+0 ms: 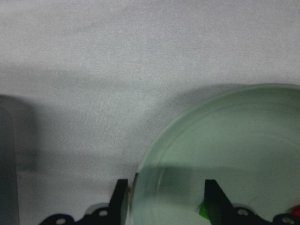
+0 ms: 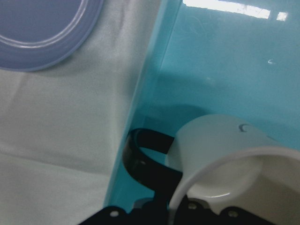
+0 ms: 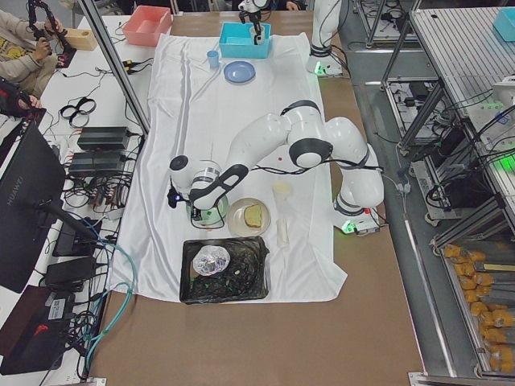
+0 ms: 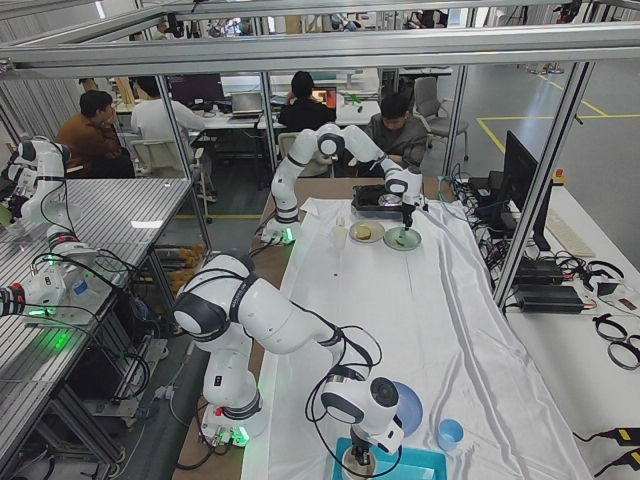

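My left gripper stands open over the left part of a green plate, with small green and red pieces partly hidden by its fingers. In the right wrist view, my right gripper appears shut on the rim of a white cup with a black handle, inside a blue bin; its fingertips are largely hidden by the cup.
A beige plate with a yellow piece sits beside the green one. A black tray holds a foil-covered item. A blue plate and blue cup lie by the bin. The cloth's middle is clear.
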